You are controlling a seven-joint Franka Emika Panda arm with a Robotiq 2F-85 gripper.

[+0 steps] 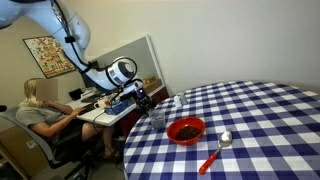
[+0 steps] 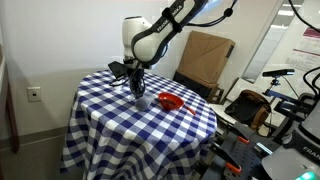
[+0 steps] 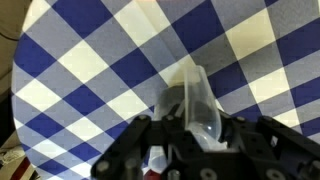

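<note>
My gripper point(image 1: 147, 104) is low at the near left part of the table, right beside a clear greyish cup point(image 1: 158, 120). In exterior view 2 the gripper point(image 2: 137, 93) is likewise just over the cup point(image 2: 142, 104). Looking down from the wrist, I see a pale, glossy, elongated object point(image 3: 202, 100) reaching up between the dark fingers at the bottom of the picture. Whether the fingers press on it cannot be told; their tips are partly hidden by it.
A red bowl point(image 1: 186, 130) with dark contents stands close to the cup. Beyond it lies a red-handled spoon point(image 1: 216, 149). A small white container point(image 1: 180, 100) stands further back. The checkered tablecloth point(image 1: 265, 120) is clear to the right.
</note>
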